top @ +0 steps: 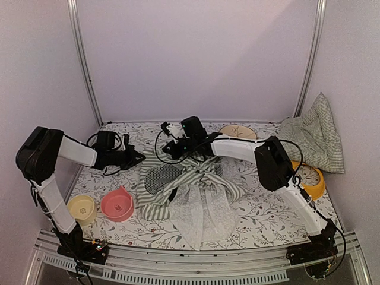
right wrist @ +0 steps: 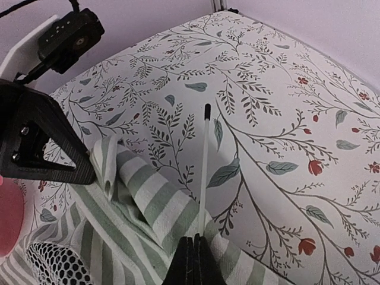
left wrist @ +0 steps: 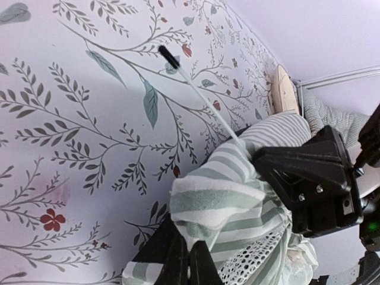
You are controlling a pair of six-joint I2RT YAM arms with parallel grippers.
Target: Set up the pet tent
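The striped pet tent [top: 154, 196] lies crumpled mid-table, with black mesh [top: 160, 177] and sheer white fabric [top: 199, 219]. A thin white pole [left wrist: 208, 101] with a dark tip sticks out of the striped cloth in both wrist views. My left gripper [top: 138, 158] is shut at the tent's upper left edge; in the left wrist view [left wrist: 190, 255] its fingertips meet at the striped cloth. My right gripper is shut over the striped fabric at the base of the pole, near the tent's back edge. Whether either pinches cloth or pole is unclear.
A pink bowl [top: 117, 215] and a cream bowl [top: 77, 221] stand front left. A yellow ring-shaped item [top: 312, 190] and a checked cushion [top: 314, 130] lie right. A beige disc [top: 237, 128] lies at the back. The front right table is clear.
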